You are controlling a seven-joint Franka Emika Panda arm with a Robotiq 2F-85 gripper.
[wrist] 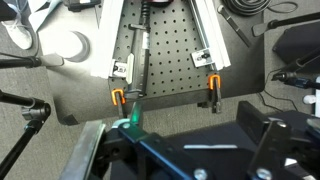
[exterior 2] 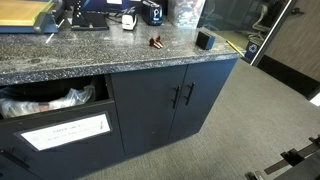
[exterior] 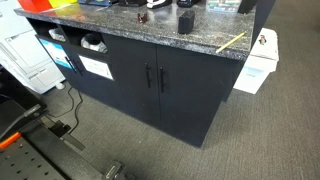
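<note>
My gripper shows in the wrist view with its two dark fingers spread wide apart, open, and nothing visible between them. Below it is the perforated black base plate (wrist: 185,65) of the robot's own stand, with orange-handled clamps (wrist: 216,90) along its edge. On the speckled counter, a black block (exterior 2: 205,40) sits near the right end in exterior view 2. To its left lies a small reddish-brown item (exterior 2: 156,42). A thin yellow stick (exterior: 231,42) rests close to the counter's right end. Neither exterior view clearly shows the gripper.
The counter (exterior 2: 110,62) tops a dark cabinet (exterior: 135,80) with open cubbies on the left. Past its right end stands a white bin (exterior: 252,76). Cables (exterior: 73,105) trail on the floor. Grey carpet in front of the cabinet is mostly clear.
</note>
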